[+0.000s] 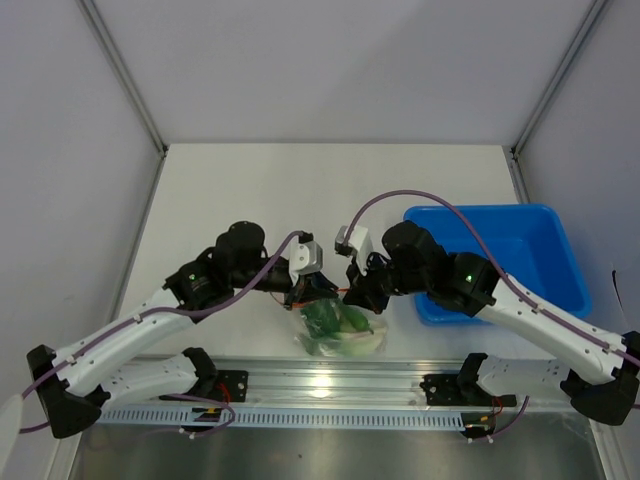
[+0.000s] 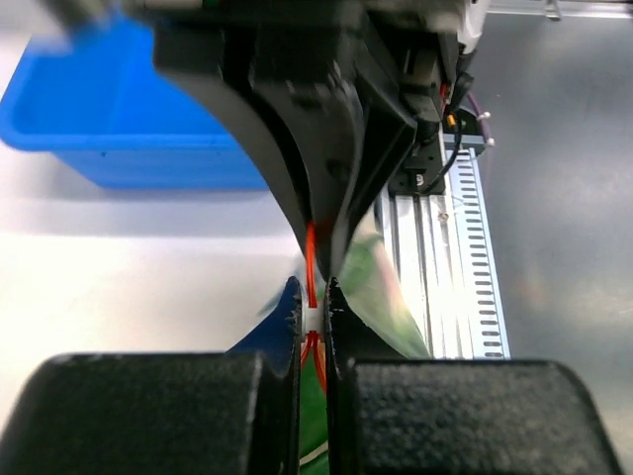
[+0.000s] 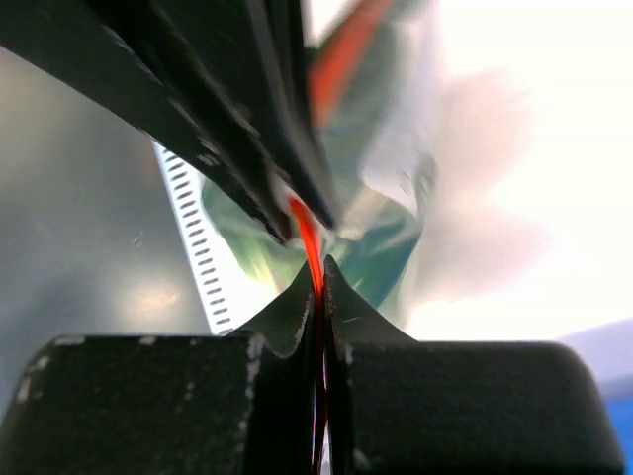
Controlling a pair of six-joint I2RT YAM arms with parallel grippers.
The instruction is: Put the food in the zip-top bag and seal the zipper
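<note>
The zip bag (image 1: 340, 335) with green food inside hangs below both grippers near the table's front edge. Its red zipper strip (image 2: 311, 257) runs between them. My left gripper is shut on that zipper, close beside the right gripper's fingers. My right gripper is shut, with the thin red zipper strip (image 3: 305, 223) running into the line between its fingers. In the right wrist view the left gripper's dark fingers reach the strip from above; the bag behind is blurred.
An empty blue bin (image 1: 500, 260) stands on the right of the white table. A metal rail (image 1: 320, 400) runs along the front edge. The back and left of the table are clear.
</note>
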